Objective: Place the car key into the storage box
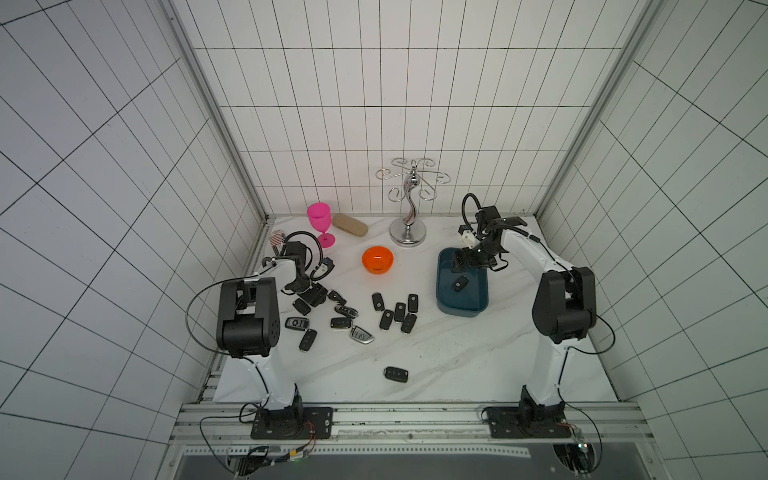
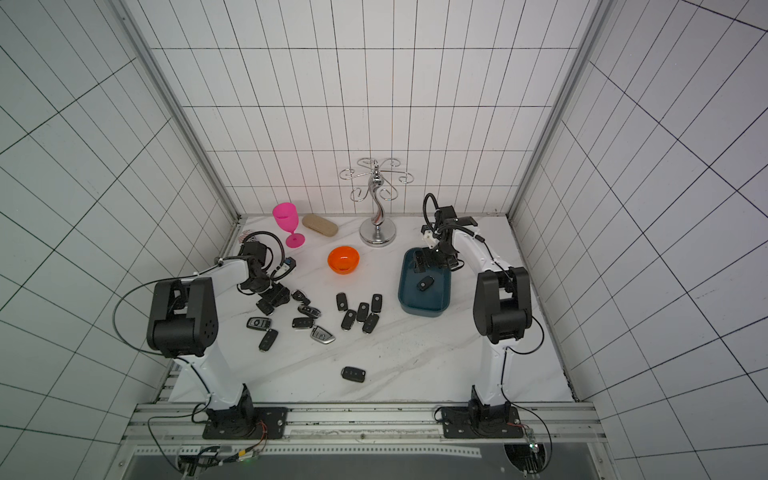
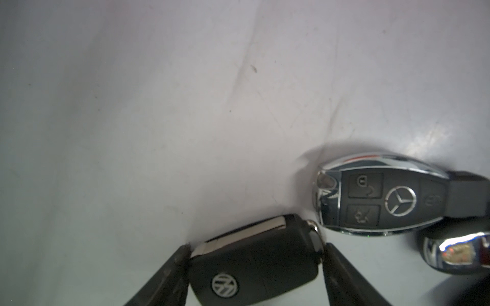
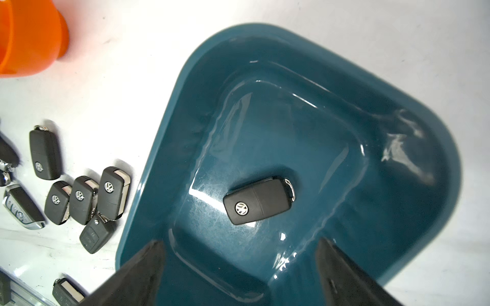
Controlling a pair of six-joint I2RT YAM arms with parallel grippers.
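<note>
In the left wrist view a black VW car key [image 3: 260, 265] lies between the fingers of my left gripper, one fingertip close to each end. Whether the fingers press on it does not show. A Mercedes key [image 3: 388, 196] lies just right of this. The dark teal storage box [image 1: 461, 310] stands at the table's right, with one black VW key [image 4: 259, 200] flat on its floor. Over the box my right gripper hangs open, nothing between its fingers, clear of that key.
Several loose keys, including a grey one [image 1: 361, 335], lie around the left and middle of the table. An orange bowl [image 1: 377, 260], a chrome stand [image 1: 408, 232] and a pink goblet [image 1: 319, 216] stand farther back. Right of the box the table is bare.
</note>
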